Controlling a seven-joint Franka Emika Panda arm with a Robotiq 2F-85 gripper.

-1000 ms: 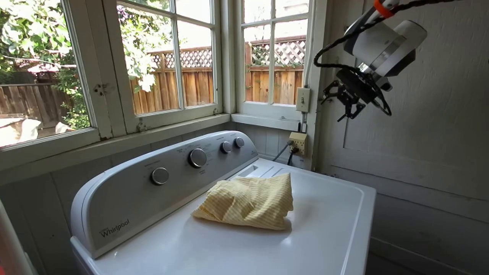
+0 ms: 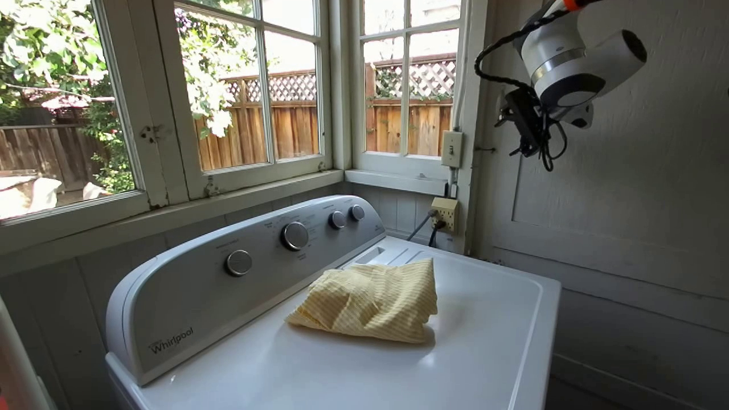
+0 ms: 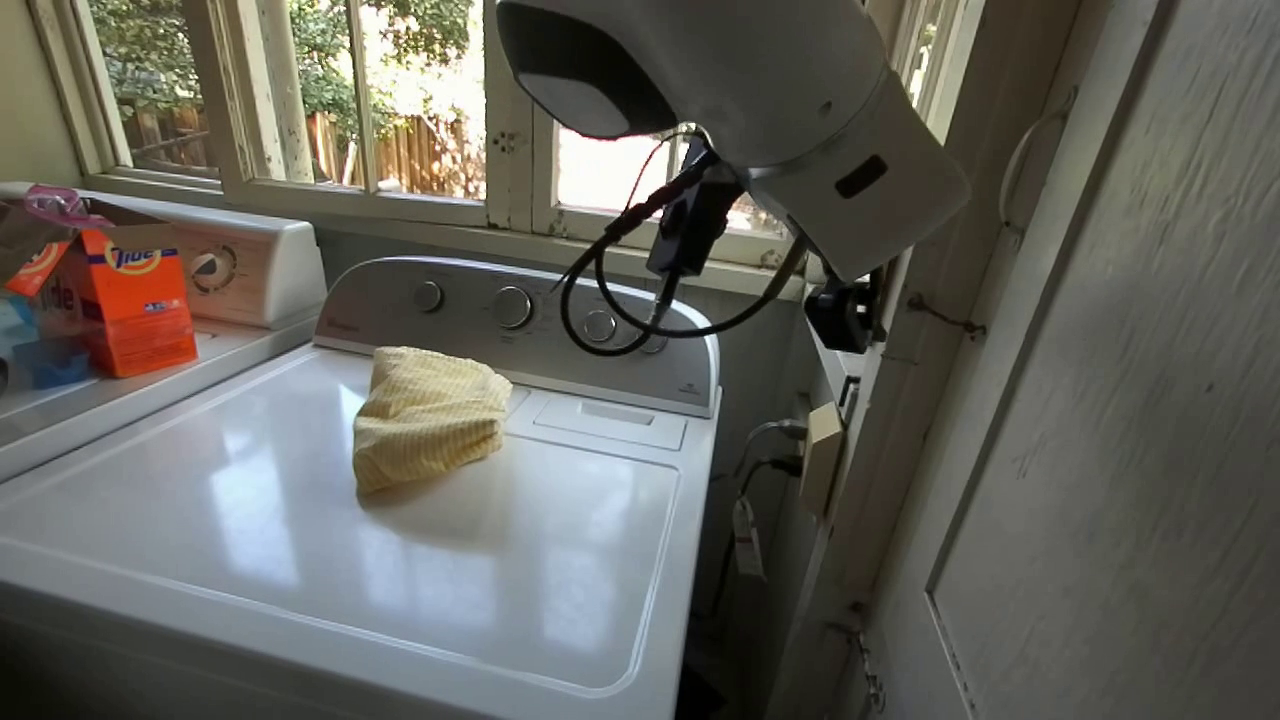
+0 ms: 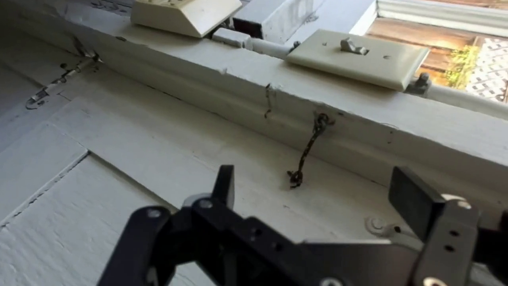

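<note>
My gripper is open in the wrist view, its black fingers wide apart with nothing between them. Beyond them are the pale wall panels, a small door hook [image 4: 307, 147] and a light switch plate [image 4: 359, 59]. In exterior view 1 the gripper hangs high at the right, near the window frame, well away from the washer. A yellow striped cloth [image 2: 372, 300] lies crumpled on the white washer lid [image 2: 478, 328]. From the other side, the same cloth [image 3: 432, 414] sits toward the back of the lid, in front of the control panel.
The grey control panel [image 2: 184, 300] with several knobs rises behind the lid. A yellowish outlet box [image 2: 445, 213] with cords is on the wall by the corner. An orange Tide box [image 3: 138, 300] stands on the neighbouring machine. Most of the lid's front is clear.
My wrist has turned and tilted, so the gripper's fingers no longer show spread toward exterior view 1. The arm has shifted slightly; the cloth lies where it was.
</note>
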